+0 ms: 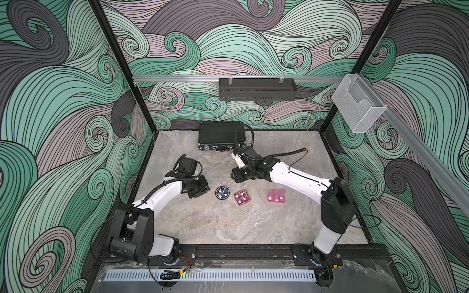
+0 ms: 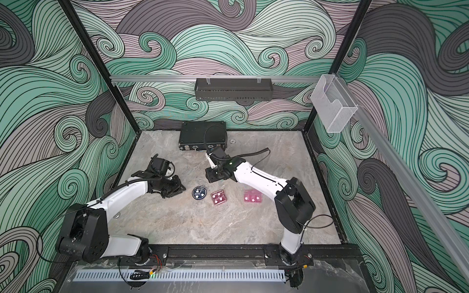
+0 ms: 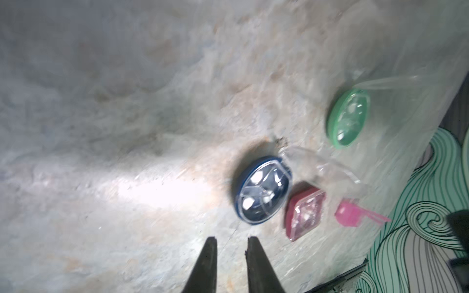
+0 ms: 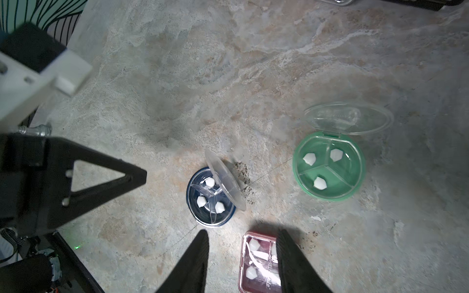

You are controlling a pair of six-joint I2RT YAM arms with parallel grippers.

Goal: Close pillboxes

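Observation:
The round blue pillbox (image 4: 211, 199), with white pills inside, has its clear lid (image 4: 225, 180) raised on the hinge. Its green counterpart (image 4: 329, 167) has a clear lid (image 4: 349, 117) tipped back. A dark red square pillbox (image 4: 260, 263) holds pills; glare obscures its lid. Further right is a pink box (image 1: 276, 195), whose lid seems raised in the left wrist view. My left gripper is shut, empty, left of the blue box and apart from it. My right gripper is part open, empty, above the boxes; its arm hides the green one from above.
A black case (image 1: 221, 134) stands at the back of the table. Bare tabletop (image 1: 210, 222) lies in front of the boxes. On the right wall hangs a wire basket (image 1: 359, 103). My two grippers are fairly close together around the blue box.

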